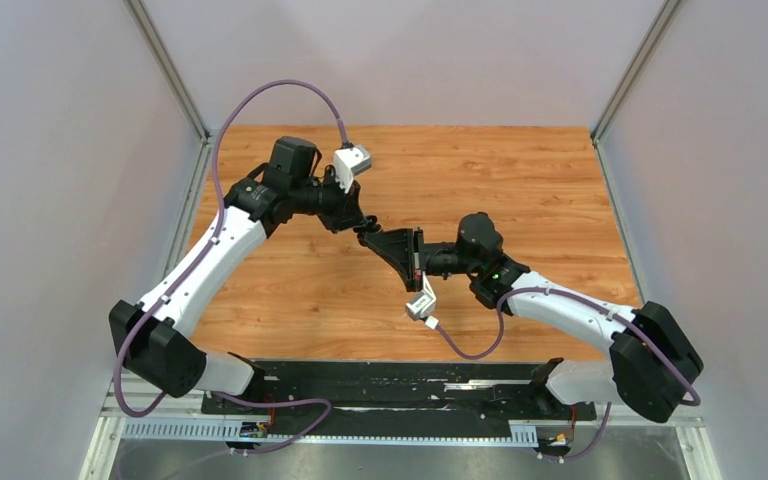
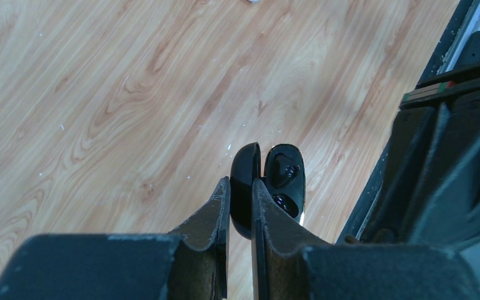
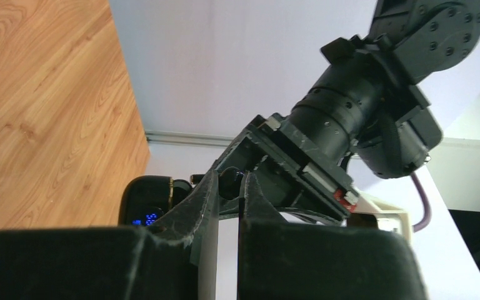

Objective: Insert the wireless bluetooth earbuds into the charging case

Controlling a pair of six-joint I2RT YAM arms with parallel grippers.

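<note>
The black charging case (image 2: 284,172) is in my left gripper, which is shut on it by its lid edge; dark glossy shapes sit in its cavities. In the right wrist view the case (image 3: 147,197) shows a lit blue display. My right gripper is shut on a small dark glossy earbud at its tips, just beside the case. In the top view the two grippers meet near the middle of the table, my left gripper (image 1: 358,220) from upper left and my right gripper (image 1: 372,236) from lower right.
The wooden table (image 1: 480,170) is largely clear around the arms. Pale walls surround it on the sides and back, and a dark strip with a rail (image 1: 390,375) runs along the front edge.
</note>
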